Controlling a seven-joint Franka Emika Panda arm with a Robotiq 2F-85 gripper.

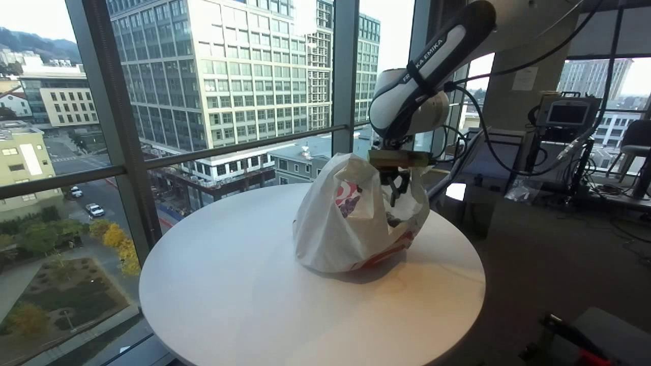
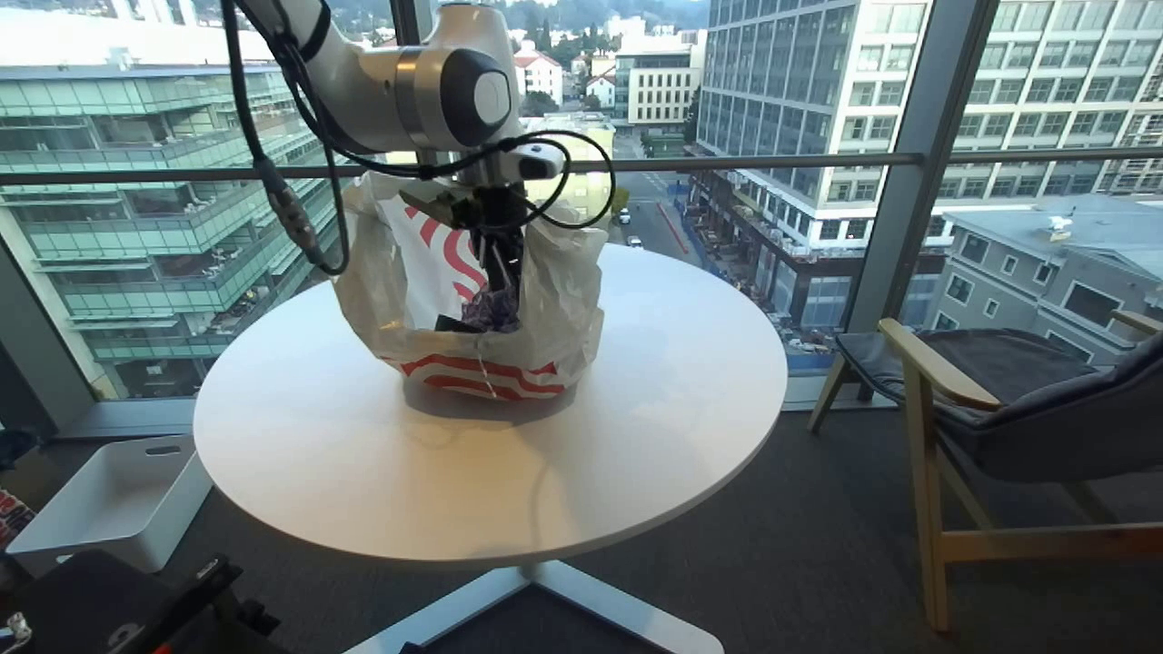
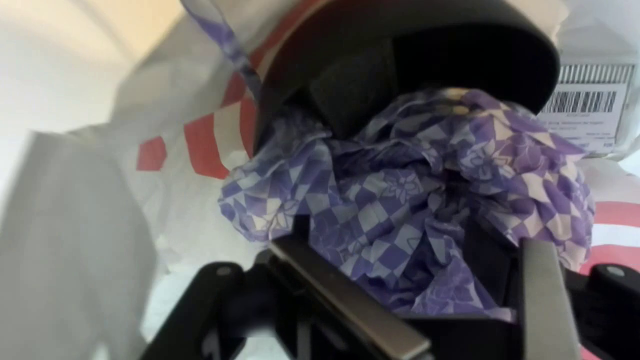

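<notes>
A white plastic bag (image 1: 342, 238) with red print stands on the round white table (image 1: 226, 293), its mouth partly open. My gripper points down inside the bag's opening. Its two fingers (image 3: 544, 294) are apart, with a crumpled purple checkered cloth (image 3: 384, 198) showing between and beyond them. Whether both fingers touch the cloth cannot be told. The cloth bunches against a black round container (image 3: 336, 66) in the bag. In exterior view 2 the cloth (image 2: 496, 311) shows through the bag's mouth, just below the fingers.
A clear package with a barcode label (image 3: 582, 111) lies beside the black container. Loose bag plastic (image 3: 78, 240) rises close to the gripper's left side. Around the bag the tabletop is bare. A wooden-armed chair (image 2: 981, 403) stands away from the table.
</notes>
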